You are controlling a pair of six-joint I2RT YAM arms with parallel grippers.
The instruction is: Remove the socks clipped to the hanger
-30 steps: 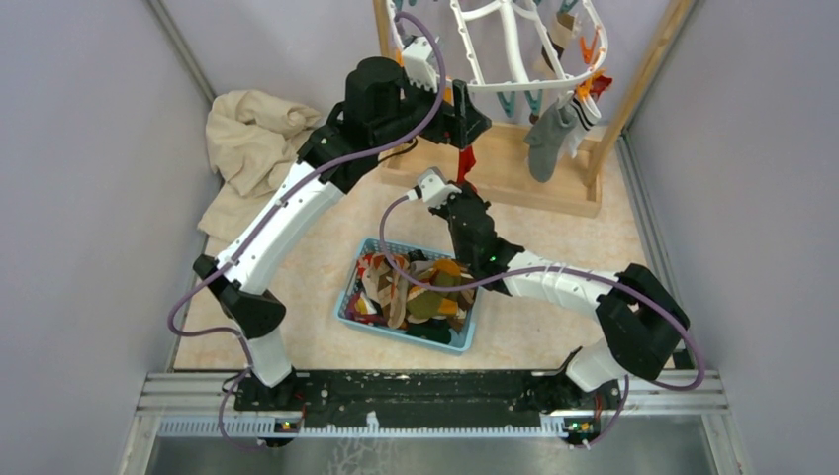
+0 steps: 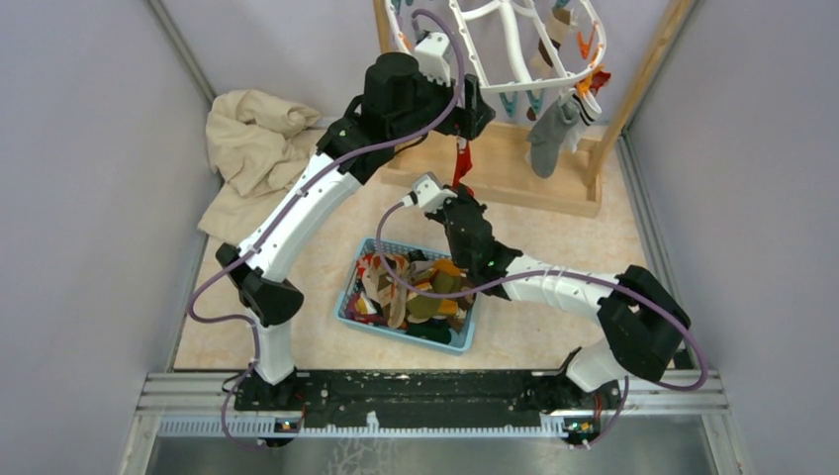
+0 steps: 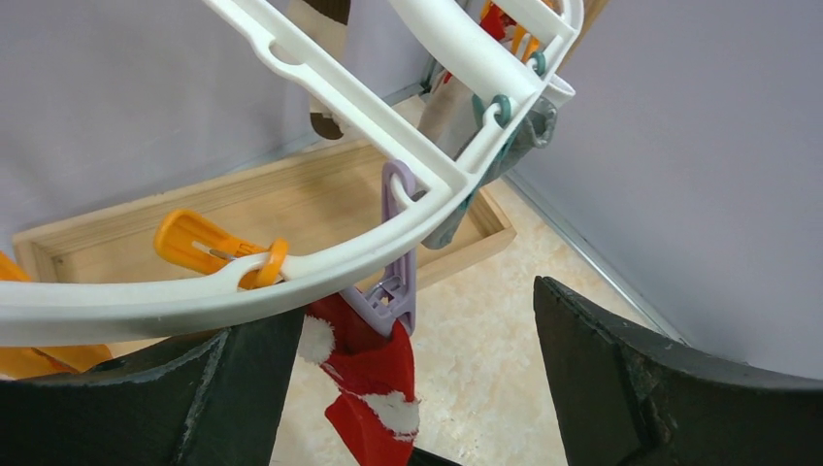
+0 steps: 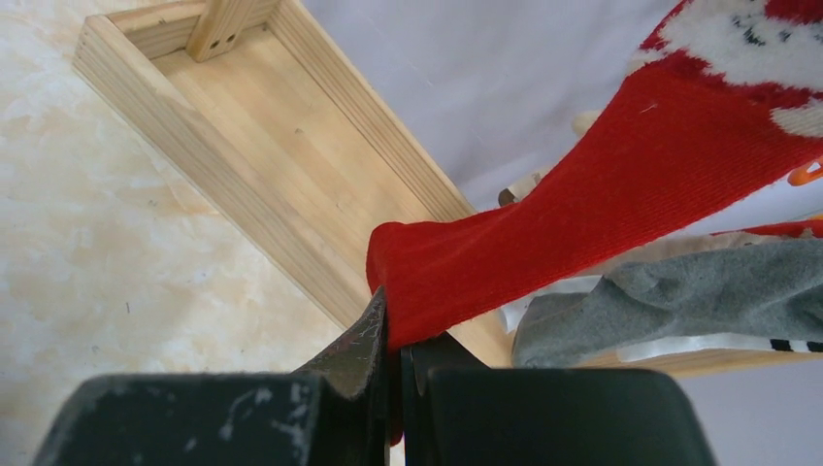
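Note:
A red and white sock [image 3: 383, 379] hangs from a purple clip [image 3: 396, 282] on the white hanger [image 3: 374, 252]. My left gripper stands part open, one finger on either side of the clip and sock top, touching neither as far as I can tell. My right gripper is shut on the sock's lower end, and the red fabric [image 4: 543, 233] stretches up from it. A grey sock [image 2: 552, 137] and a brown and beige sock [image 2: 554, 40] also hang from the hanger.
The blue basket [image 2: 463, 338] below the right arm holds several socks. A wooden stand [image 2: 514, 163] holds up the hanger at the back, and a beige cloth [image 2: 259, 143] lies at left. An orange clip [image 3: 199, 243] is close to the left finger.
My left gripper has shifted a little to the right along the hanger, its fingers drawing nearer each other. The right arm has barely moved.

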